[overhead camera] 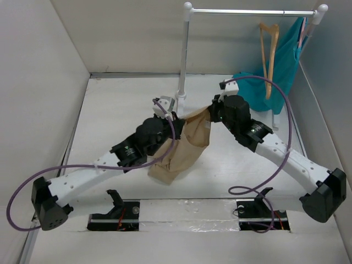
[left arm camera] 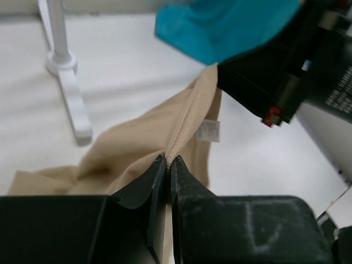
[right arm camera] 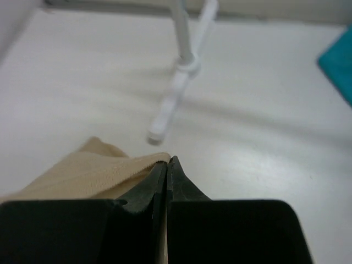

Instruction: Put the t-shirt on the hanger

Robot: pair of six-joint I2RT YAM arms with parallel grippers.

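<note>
A tan t-shirt [overhead camera: 187, 148] hangs in folds between my two grippers at the middle of the white surface, a small white tag visible in the left wrist view [left arm camera: 208, 130]. My left gripper [overhead camera: 177, 120] is shut on the shirt's gathered cloth, which rises from between the fingertips. My right gripper [overhead camera: 214, 113] is shut on an upper corner of the same shirt, higher and to the right. Wooden hangers [overhead camera: 270, 52] hang on the rail at the back right.
The white rack [overhead camera: 184, 55] has an upright with a foot behind the shirt and a top rail [overhead camera: 242, 12]. A teal cloth [overhead camera: 291, 55] hangs and drapes at the right. The left part of the surface is clear.
</note>
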